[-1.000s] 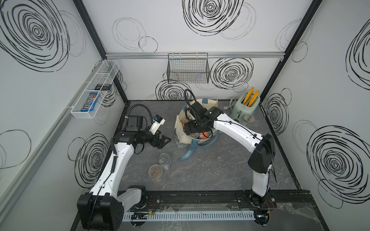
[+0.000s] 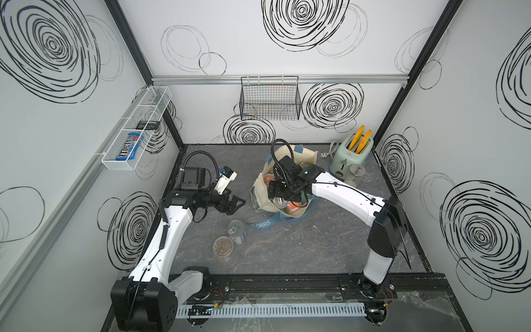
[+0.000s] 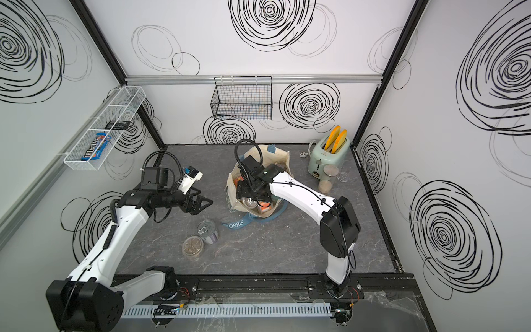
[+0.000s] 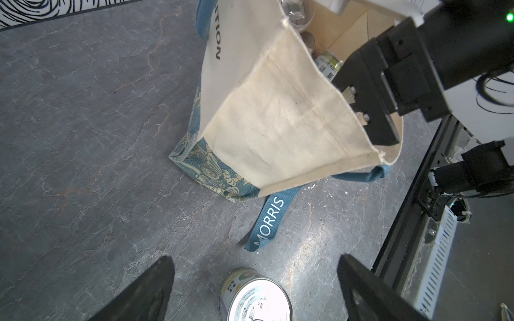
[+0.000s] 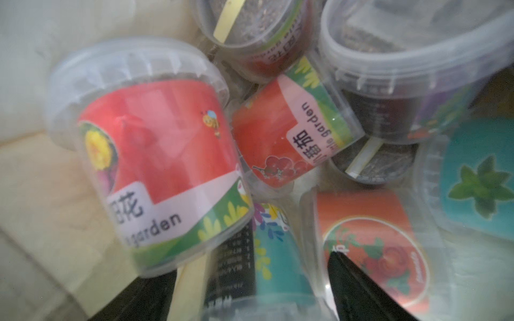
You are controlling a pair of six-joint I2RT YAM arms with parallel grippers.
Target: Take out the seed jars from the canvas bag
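Observation:
The cream canvas bag, with a blue MORRIS strap, stands mid-table. Several seed jars lie inside: a red-flower jar, a tomato jar and a teal-labelled jar among them. My right gripper is down inside the bag, open, its fingertips at the lower jars; nothing is clearly held. My left gripper hangs open left of the bag, above the table. Below it stand a tin can and a round clear container of brown stuff.
A mint toaster with orange slices and clear jars stand at the back right. A black wire basket hangs on the back wall, white racks on the left wall. The front right tabletop is clear.
My right arm has moved a little right and toward the front, and the bag with its strap has shifted slightly. My left arm has not moved.

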